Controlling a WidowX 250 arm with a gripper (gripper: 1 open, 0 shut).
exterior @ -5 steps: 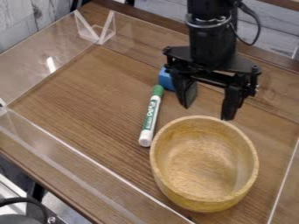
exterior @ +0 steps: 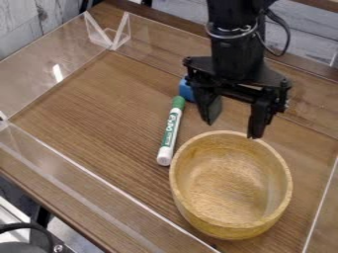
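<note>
My black gripper (exterior: 235,107) hangs open over the back of the table, just behind a large cream-yellow bowl (exterior: 227,203); I see nothing held between its fingers. A white marker with green parts (exterior: 171,133) lies lengthwise to the left of the bowl. A blue object (exterior: 185,89) sits behind the marker, partly hidden by the gripper.
The wooden table (exterior: 86,128) is clear on the left. Clear plastic walls edge it, with a clear plastic piece (exterior: 109,32) at the back left. A black cable runs at the lower left corner.
My gripper has shifted very slightly over the last second; the bowl, marker and blue object look unmoved.
</note>
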